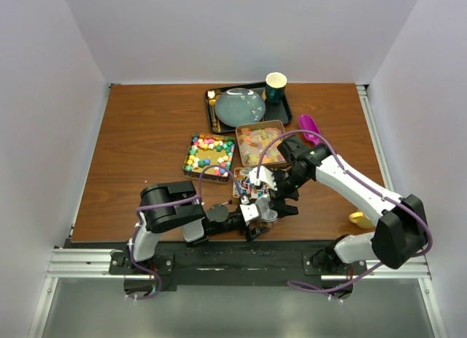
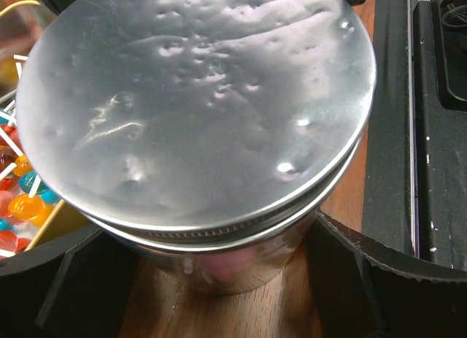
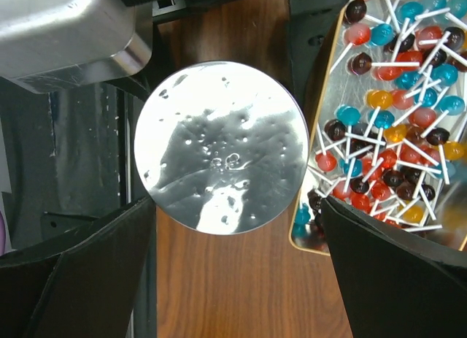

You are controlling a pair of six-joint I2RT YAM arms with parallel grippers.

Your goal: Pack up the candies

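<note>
A glass jar with something pink in its lower part stands upright on the table near the front edge, topped by a dented silver lid. From the left, my left gripper reaches in at the jar; its fingers are open, with dark fingers on either side of the glass. My right gripper hangs over the lid from the right, also open, and its fingers are spread wide. Whether any finger touches the jar or lid, I cannot tell.
Close behind the jar is a tray of lollipops. Farther back are a box of colourful candies, a gummy tray and a black tray with a plate. A pink scoop lies right. The table's left side is clear.
</note>
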